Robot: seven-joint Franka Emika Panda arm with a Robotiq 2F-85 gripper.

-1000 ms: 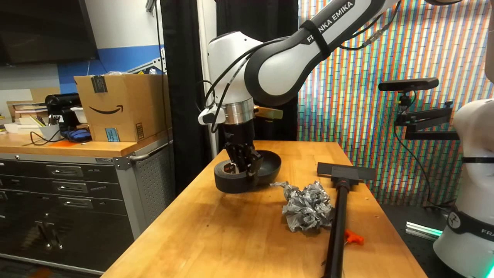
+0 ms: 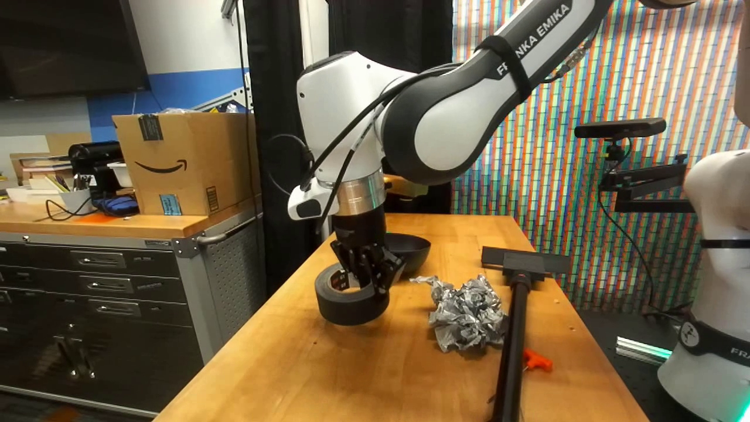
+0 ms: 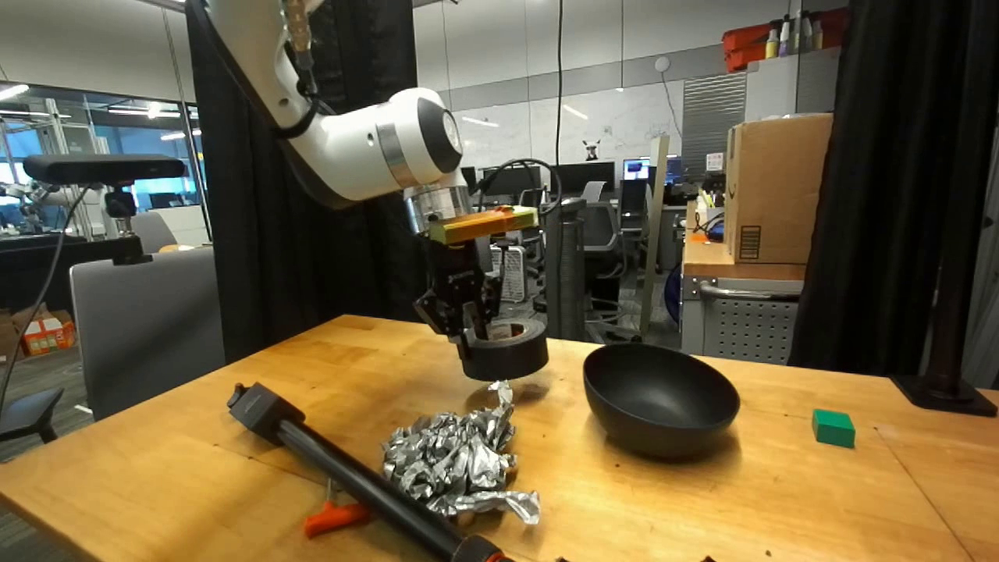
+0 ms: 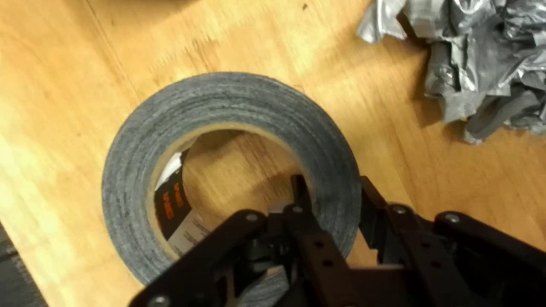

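A roll of dark grey tape (image 2: 353, 307) hangs a little above the wooden table, with my gripper shut on one side of its ring. In the wrist view one finger (image 4: 302, 193) is inside the roll's hole and the other lies against its outer wall. The exterior view 2 shows the roll (image 3: 506, 356) nearly level, its shadow on the wood below. A black bowl (image 3: 660, 398) stands upright and apart from it; in exterior view 1 the gripper partly hides this bowl (image 2: 408, 250).
Crumpled silver foil-like material (image 3: 459, 459) lies near the roll. A black pole with a flat base (image 2: 517, 330) lies along the table beside an orange-handled tool (image 2: 538, 361). A green block (image 3: 833, 428) sits beyond the bowl. The table's left front area in exterior view 1 is bare.
The foil and pole have stayed put, while the bowl has tipped back upright.
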